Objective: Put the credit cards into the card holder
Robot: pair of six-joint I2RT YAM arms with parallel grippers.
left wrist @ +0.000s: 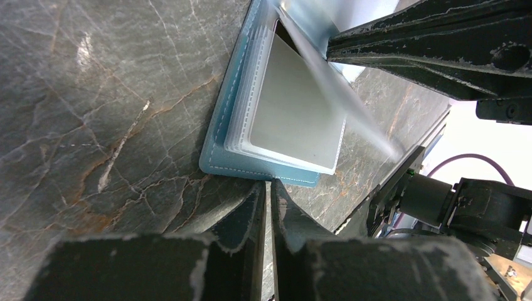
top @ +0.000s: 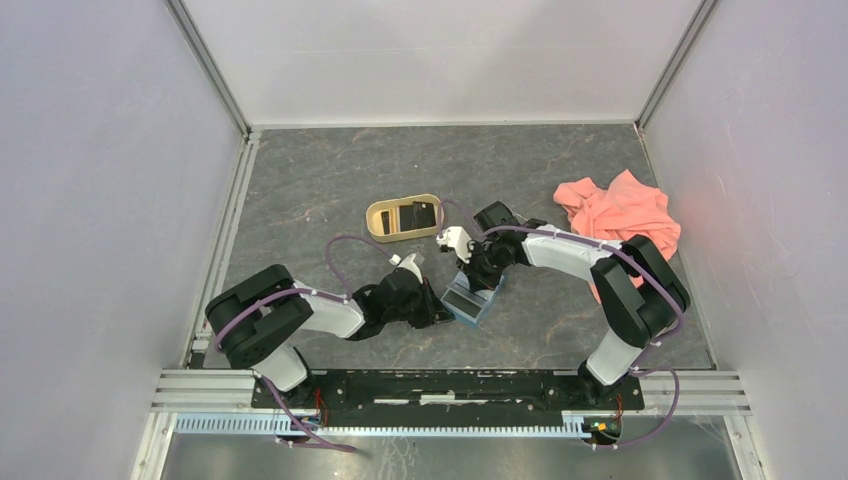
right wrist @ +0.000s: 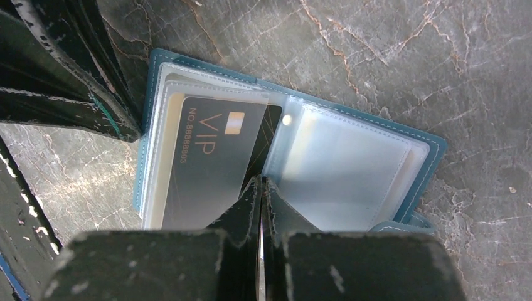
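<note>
The blue card holder [top: 470,312] lies open on the grey table between both grippers, clear sleeves showing. In the right wrist view a VIP card [right wrist: 213,157] is in the left-side sleeves, and the other sleeve [right wrist: 342,163] looks pale. My right gripper is shut at the middle of the holder, over the card's edge, nothing visible between its fingers. My left gripper is shut at the holder's edge; whether anything thin is between its tips is hard to tell. A sleeve flap in the left wrist view is blurred.
A beige tray [top: 380,230] holding several dark cards stands behind the holder. A pink cloth [top: 615,210] lies at the right. The back of the table is otherwise clear.
</note>
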